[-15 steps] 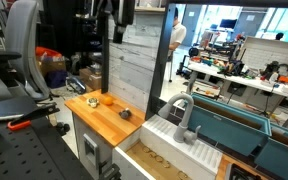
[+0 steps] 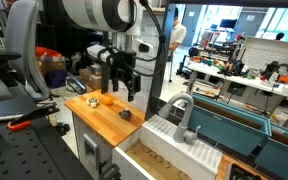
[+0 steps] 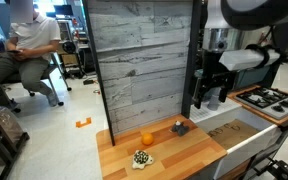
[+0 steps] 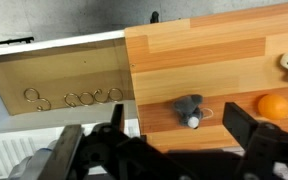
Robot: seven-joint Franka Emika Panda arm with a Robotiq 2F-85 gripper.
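Note:
My gripper (image 2: 105, 83) hangs open above the wooden counter (image 2: 104, 125), empty between its fingers. In the wrist view a small dark grey object (image 4: 188, 104) with a pale tip lies below, between the spread fingers. It also shows on the wood in exterior view 2 as a grey lump (image 3: 180, 128). Farther along the counter sit an orange ball (image 3: 147, 139) and a small white-and-dark figure (image 3: 142, 158). An open drawer (image 4: 79, 60) adjoins the wood, with several metal rings (image 4: 74, 99) on its floor.
A white sink with a grey faucet (image 2: 174, 108) borders the drawer. Behind the counter rises a grey plank wall (image 3: 149, 60). Bare wood (image 4: 214, 45) surrounds the grey object on the side away from the wall.
Over the last second the arm has come down from high above toward the counter. Its gripper now hangs lower, and the counter objects have stayed in place.

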